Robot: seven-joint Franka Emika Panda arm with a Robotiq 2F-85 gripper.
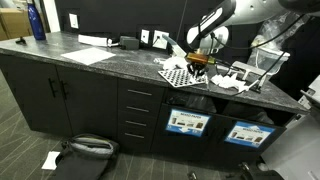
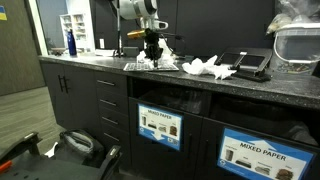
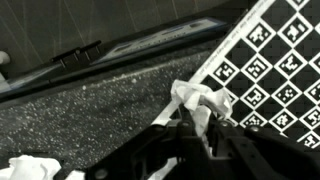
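Observation:
A crumpled white paper or tissue (image 3: 200,98) is between the fingers of my gripper in the wrist view. The fingers are shut on it, though the dark gripper body hides its lower part. Beneath and beside it is a black-and-white checkered board (image 3: 275,70) lying on the dark speckled counter (image 3: 90,120). From exterior view 1, my gripper (image 1: 198,69) is low over that board (image 1: 181,77); the held paper is hard to make out there. Another crumpled white paper (image 3: 32,167) shows at the lower left of the wrist view.
Loose white papers (image 2: 210,68) lie right of the board, beside a black device (image 2: 249,64). A clear container (image 2: 294,45) stands at the far right. Below the counter are open compartments with "Mixed Paper" signs (image 2: 160,124). A black bag (image 1: 85,158) lies on the floor.

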